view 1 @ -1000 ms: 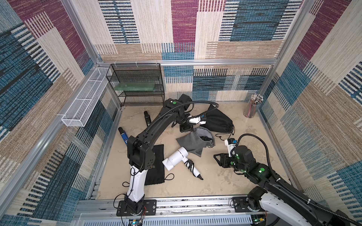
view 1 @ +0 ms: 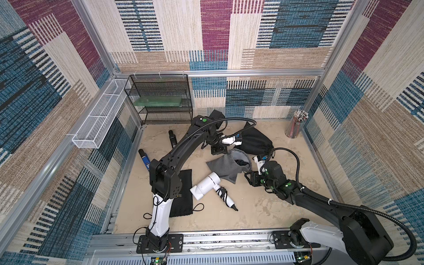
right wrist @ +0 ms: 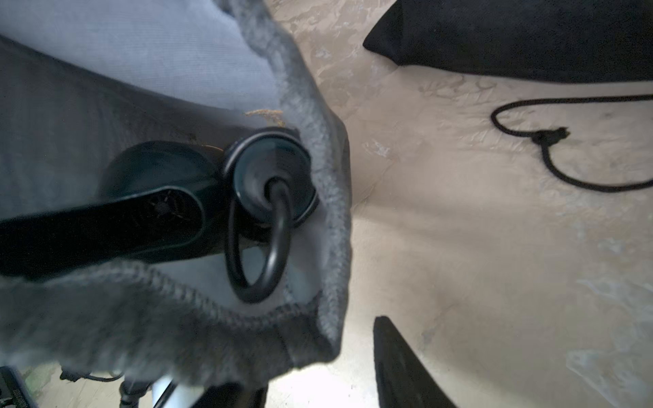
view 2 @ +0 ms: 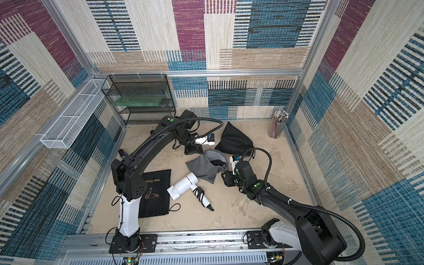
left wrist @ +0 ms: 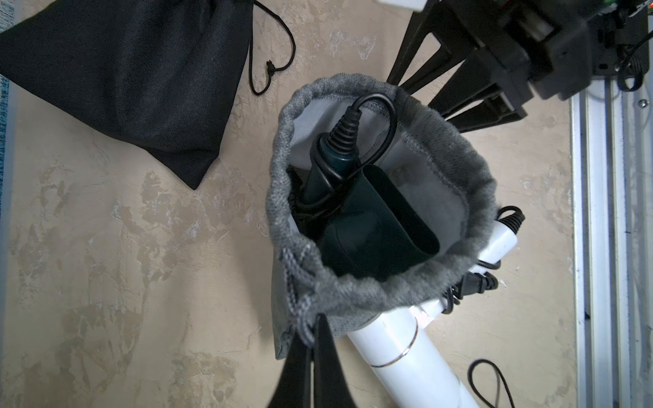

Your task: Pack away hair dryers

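Observation:
A grey drawstring pouch holds a dark green hair dryer with its cord. In the left wrist view my left gripper is shut on the pouch's drawstring. My right gripper is open at the pouch's rim, on its right side in the overhead views, one finger outside the fabric, the other partly hidden. A white hair dryer with a wrapped cord lies in front of the pouch. A flat black bag printed "Hair Dryer" lies at the front left, another black bag behind the pouch.
A black wire rack stands at back left, a white mesh basket on the left frame. A cup of thin sticks is at back right. Dark and blue items lie at left. The front right table is fairly clear.
My right gripper has moved toward the back and left, up to the grey pouch. The left arm and the white dryer show no visible change.

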